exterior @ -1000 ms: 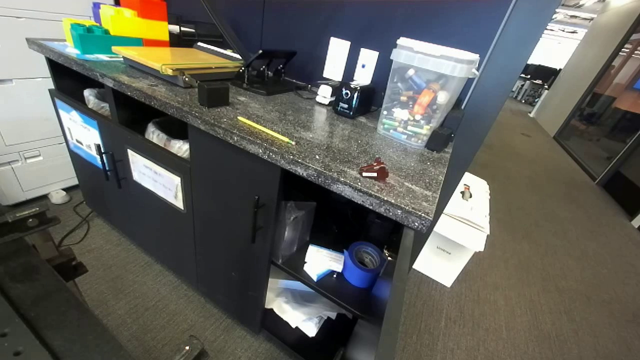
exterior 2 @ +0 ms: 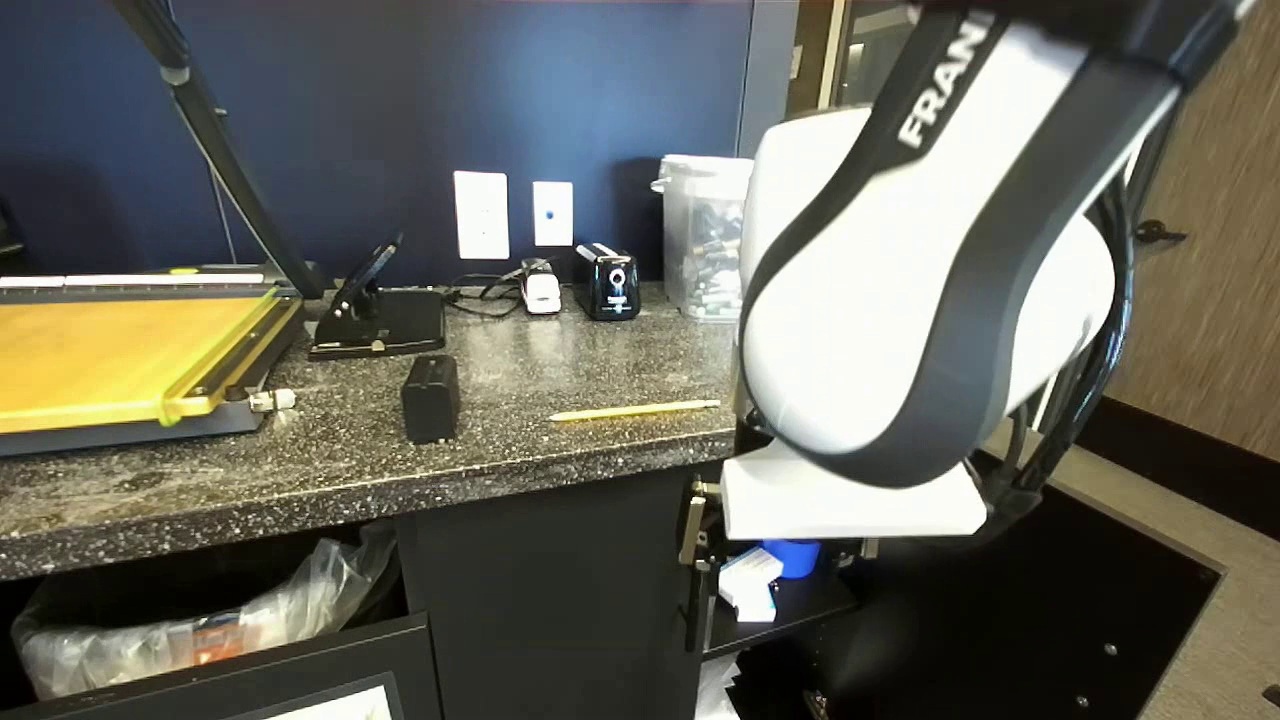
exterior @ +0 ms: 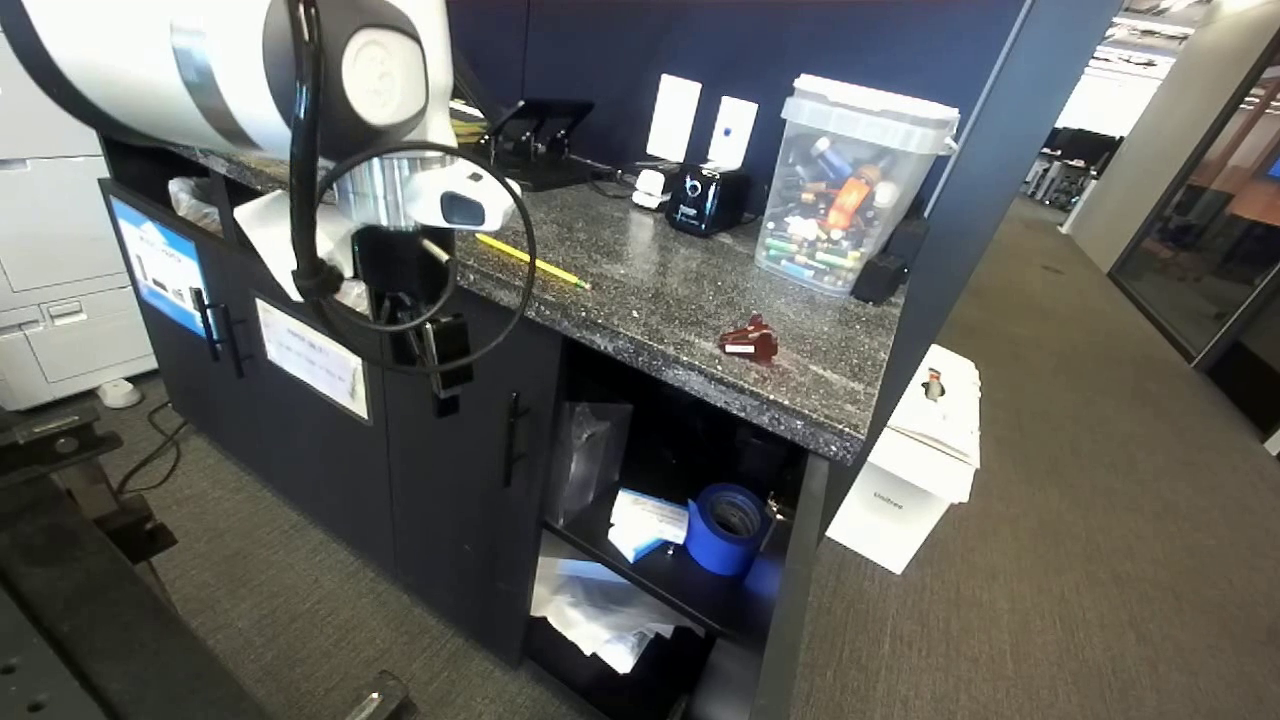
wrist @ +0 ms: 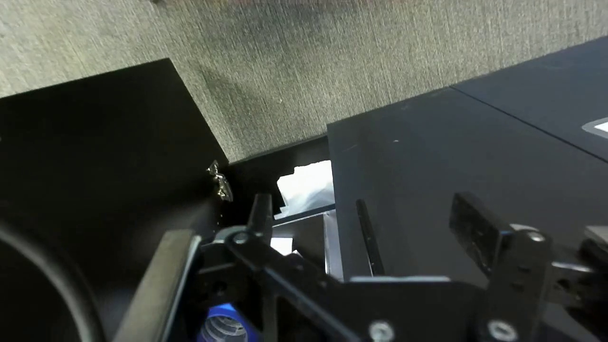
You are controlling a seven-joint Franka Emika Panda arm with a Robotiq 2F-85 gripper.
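Note:
My gripper is open in the wrist view, its two dark fingers wide apart and nothing between them. It points down past the cabinet front, over a closed dark door with a black handle point(wrist: 370, 238). To its left, the cabinet door point(wrist: 102, 154) stands open. Inside the cabinet, a blue tape roll point(exterior: 723, 529) and a blue-and-white box point(exterior: 645, 523) rest on the upper shelf. White plastic bags point(exterior: 606, 612) lie below. A yellow pencil point(exterior: 533, 260) and a dark red staple remover point(exterior: 750, 341) are on the speckled counter point(exterior: 672, 300), clear of the gripper.
On the counter stand a clear tub of batteries point(exterior: 836, 186), a black pencil sharpener point(exterior 2: 608, 283), a hole punch point(exterior 2: 381, 314), a black block point(exterior 2: 429, 398) and a yellow paper cutter point(exterior 2: 108, 360). A white box point(exterior: 908, 462) sits on the floor beside the cabinet.
The arm, out of exterior view 1 a second ago, now reaches in from the upper left, its gripper in front of the counter. The objects on the counter and shelves appear unmoved.

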